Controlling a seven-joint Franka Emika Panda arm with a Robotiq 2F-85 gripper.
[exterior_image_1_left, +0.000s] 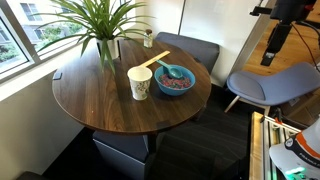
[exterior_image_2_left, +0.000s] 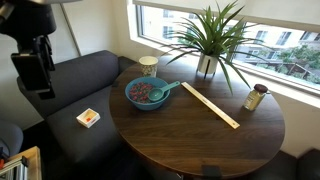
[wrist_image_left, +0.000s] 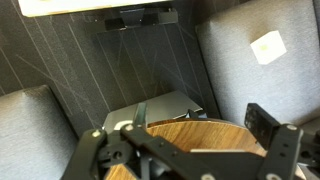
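Observation:
On the round dark wood table (exterior_image_1_left: 90, 98) stands a blue bowl (exterior_image_1_left: 174, 88) of small pink and dark pieces, with a teal spoon (exterior_image_1_left: 176, 71) resting in it. Beside it is a patterned paper cup (exterior_image_1_left: 140, 83). A flat pale wooden strip (exterior_image_2_left: 209, 105) lies on the tabletop. My gripper is wide apart at its fingers and open, with nothing seen between them. High up and away from the table, it shows at the upper right in exterior view 1 and as a dark shape (exterior_image_2_left: 40, 72) at the left in exterior view 2.
A potted long-leaved plant (exterior_image_2_left: 208, 62) and a small jar (exterior_image_2_left: 255, 97) stand on the table near the window. Grey chairs (exterior_image_1_left: 262, 88) surround it; one seat holds a small white and orange item (exterior_image_2_left: 88, 118). The near tabletop is clear.

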